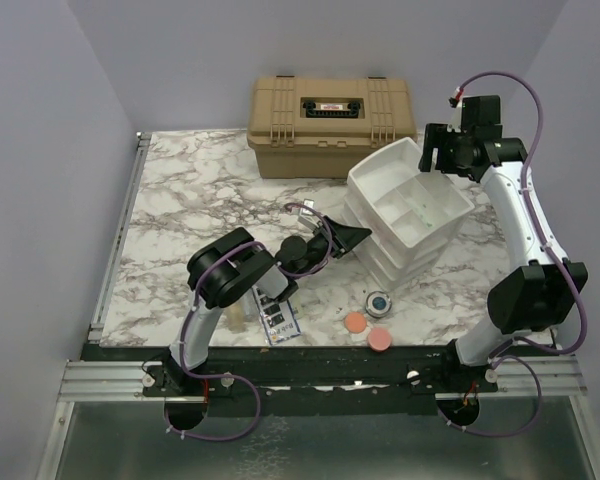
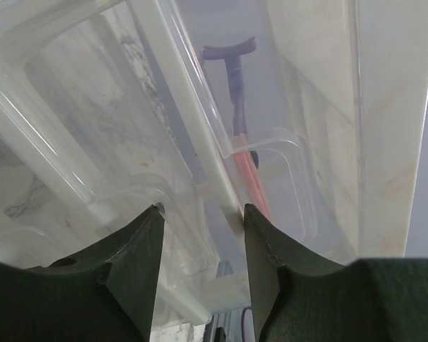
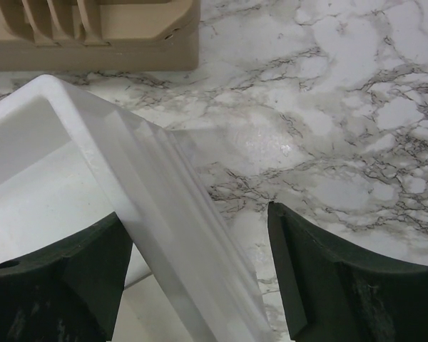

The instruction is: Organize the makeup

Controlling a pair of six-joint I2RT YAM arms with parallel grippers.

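Note:
A white tiered organizer (image 1: 410, 235) stands angled at centre right. My left gripper (image 1: 348, 236) is at its left side; in the left wrist view its fingertips (image 2: 201, 214) are part apart at a clear drawer's rim, and a pink-and-purple item (image 2: 250, 178) shows through the plastic. My right gripper (image 1: 436, 147) is at the organizer's upper right; in the right wrist view its fingers straddle the white wall (image 3: 164, 221), part open. Round items in orange (image 1: 355, 322), pink (image 1: 379, 339) and silver (image 1: 378, 304) lie in front, near a palette (image 1: 280, 325).
A closed tan case (image 1: 330, 150) stands behind the organizer against the back. The marble table (image 1: 165, 220) is clear on the left. Small items beside the palette are partly hidden by my left arm.

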